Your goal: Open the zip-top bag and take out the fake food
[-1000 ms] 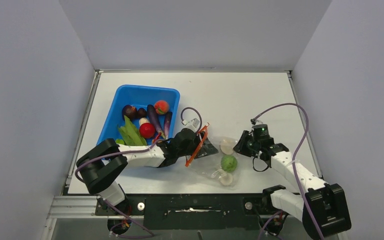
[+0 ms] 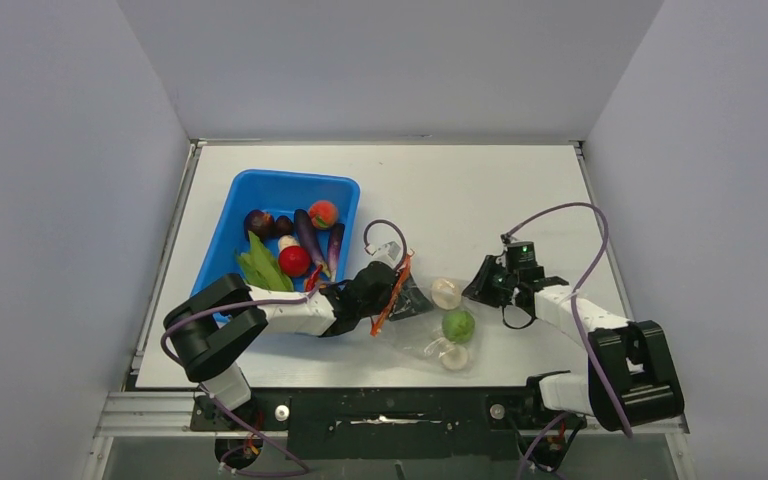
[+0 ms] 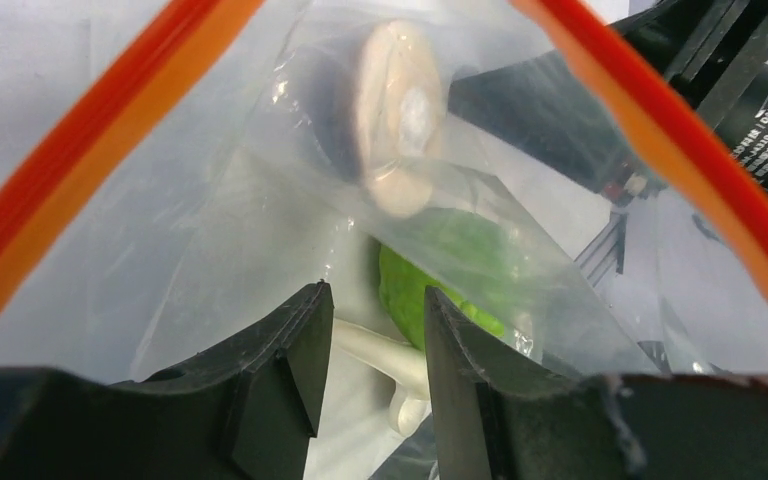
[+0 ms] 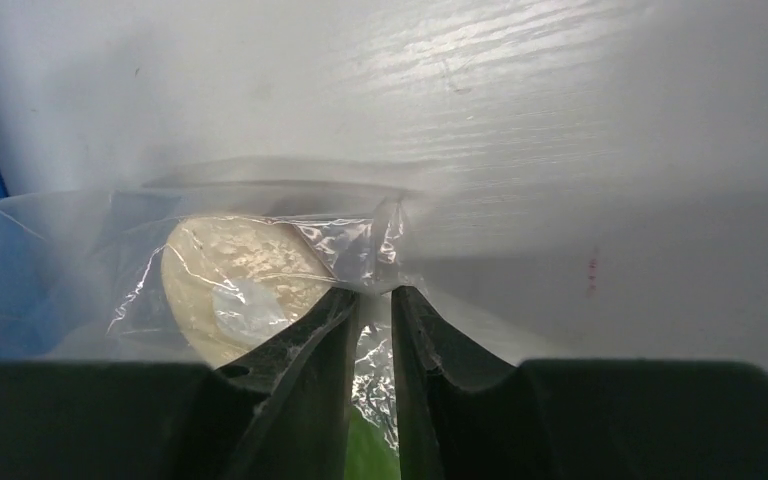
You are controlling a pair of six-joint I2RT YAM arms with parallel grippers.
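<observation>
The clear bag (image 2: pixel 412 347) lies on the table with its orange zip edge (image 2: pixel 393 298) at its left end. In the left wrist view the orange zip strips (image 3: pixel 110 140) stand wide apart. Between them my left gripper reaches into the bag, its fingers apart and empty. Inside, ahead of the fingertips, are a green piece (image 3: pixel 400 290) and a white mushroom-like piece (image 3: pixel 385 358). A pale oval piece (image 3: pixel 397 110) lies higher up, behind film. My right gripper is shut on the bag's film, beside the pale piece (image 4: pixel 245 285).
Left of the bag stands a blue bin (image 2: pixel 351 215) with several toy vegetables in it, including a red tomato (image 2: pixel 294 261) and an eggplant (image 2: pixel 307 232). The back right of the table is clear.
The left arm has barely moved.
</observation>
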